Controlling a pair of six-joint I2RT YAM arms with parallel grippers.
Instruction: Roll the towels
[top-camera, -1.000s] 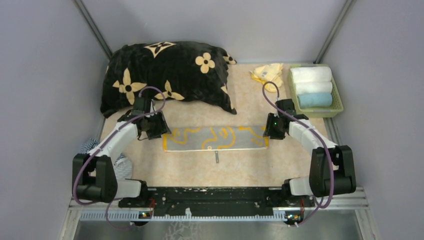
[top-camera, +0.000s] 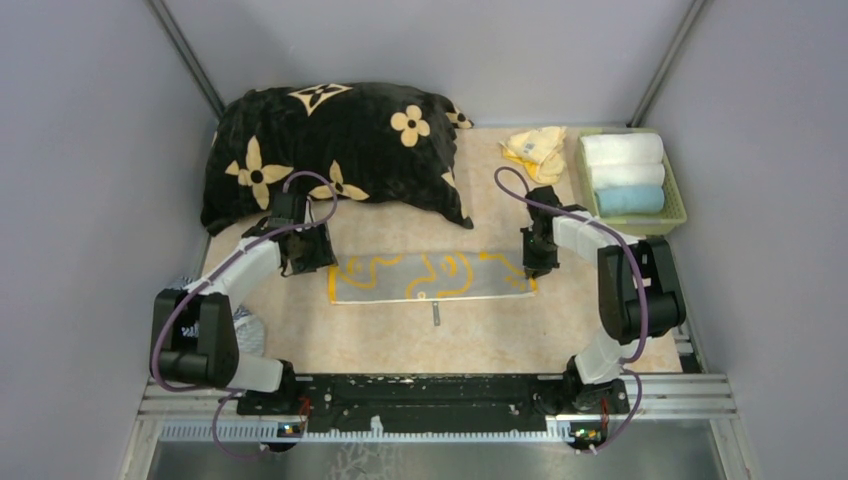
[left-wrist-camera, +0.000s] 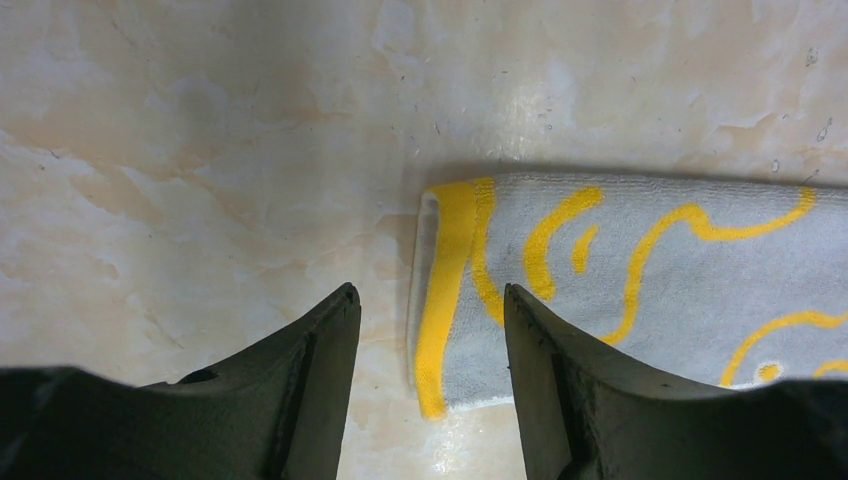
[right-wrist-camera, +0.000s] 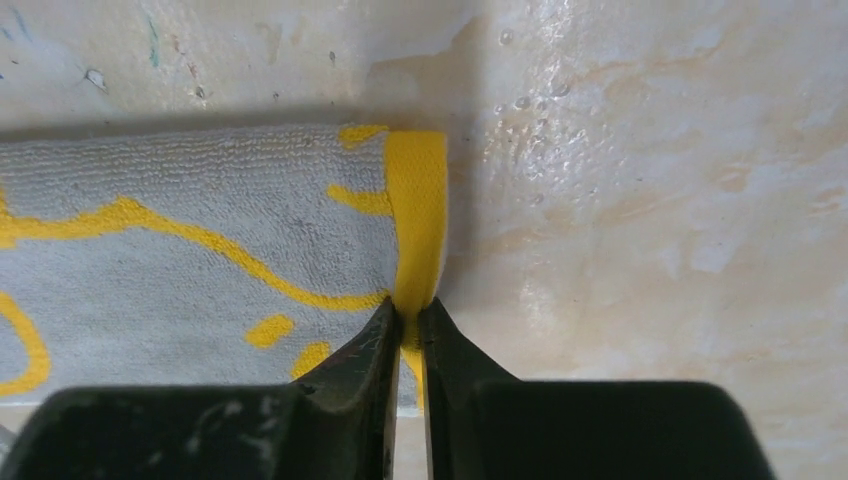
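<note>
A grey towel (top-camera: 430, 278) with yellow squiggles and yellow end bands lies flat and folded into a long strip across the middle of the table. At its left end, my left gripper is open above the yellow band, fingers either side of it, holding nothing. My right gripper is down on the yellow band at the towel's right end, its fingers close together with the band pinched at their tips; whether fully closed is unclear.
A black patterned pillow (top-camera: 330, 150) fills the back left. A yellow cloth (top-camera: 534, 152) and a green basket (top-camera: 676, 212) of rolled towels are at the back right. A striped cloth (top-camera: 247, 335) lies at front left. The front middle is mostly clear.
My right arm has moved left and down onto the towel's right end, its fingers coming onto the band. The left arm has shifted slightly.
</note>
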